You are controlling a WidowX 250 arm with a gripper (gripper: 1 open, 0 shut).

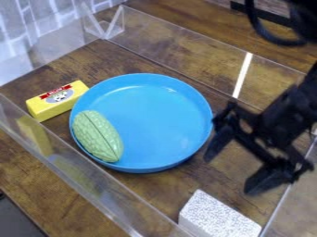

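My black gripper (235,157) is at the right, blurred, its fingers open above the wooden floor beside a white speckled block (217,215). A blue round plate (158,120) sits in the middle, with a green ribbed oval object (96,135) on its left part. A yellow box with a red label (56,100) lies left of the plate. I see nothing between the fingers.
Clear transparent walls (44,148) border the wooden workspace (180,51). A white strip (242,76) shows on the clear wall at the upper right. The back of the floor is clear.
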